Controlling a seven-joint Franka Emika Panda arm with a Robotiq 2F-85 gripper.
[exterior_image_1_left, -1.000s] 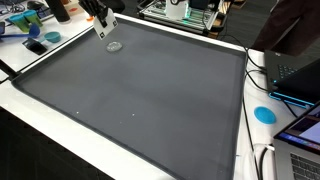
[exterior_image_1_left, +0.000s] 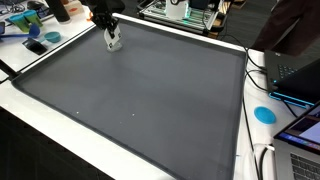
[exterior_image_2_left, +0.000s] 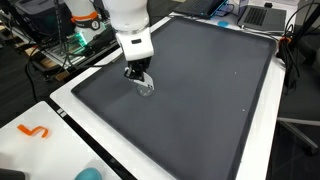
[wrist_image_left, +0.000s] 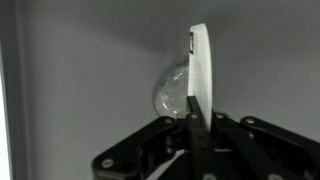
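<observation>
A thin white piece (wrist_image_left: 200, 65) with a small dark mark stands out from between the fingers of my gripper, which is shut on it. It looks like a card or packet; exactly what it is I cannot tell. Beside and partly behind it in the wrist view is a clear round dish (wrist_image_left: 170, 95) on the grey surface. Exterior view 1 has the white piece (exterior_image_1_left: 111, 33) low at the far left corner, right over the dish (exterior_image_1_left: 114, 46). From the other side, my gripper (exterior_image_2_left: 137, 72) hangs just above the dish (exterior_image_2_left: 146, 89); whether the two touch is unclear.
The grey tabletop (exterior_image_1_left: 150, 90) is otherwise largely clear. A blue round lid (exterior_image_1_left: 265, 115) and laptops (exterior_image_1_left: 298, 150) lie off its right side. Cups and small items, including a teal bowl (exterior_image_1_left: 52, 37), crowd the far left. An orange clip (exterior_image_2_left: 34, 131) lies on the white border.
My gripper has come down with the white piece, from above the clear dish to right at it. The dish shows little or no shift on the table.
</observation>
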